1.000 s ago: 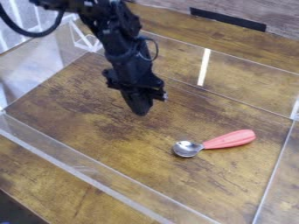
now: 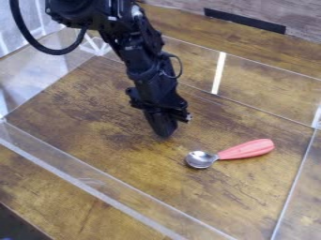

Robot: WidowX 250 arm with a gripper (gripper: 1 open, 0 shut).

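Note:
My black gripper point(image 2: 160, 122) hangs low over the middle of the wooden board, its fingertips dark and close to the surface; whether they are open or shut is unclear. To its lower right lies a spoon with a metal head point(image 2: 201, 158) and a pink handle point(image 2: 247, 149), apart from the gripper.
The wooden board point(image 2: 88, 131) is otherwise clear around the gripper. Transparent edging point(image 2: 75, 166) runs along its near left, white tape point(image 2: 220, 73) lies behind, and a pale frame shows at the upper left.
Since a second ago the arm has come down and slightly toward the viewer, with the gripper lower. The spoon has not moved.

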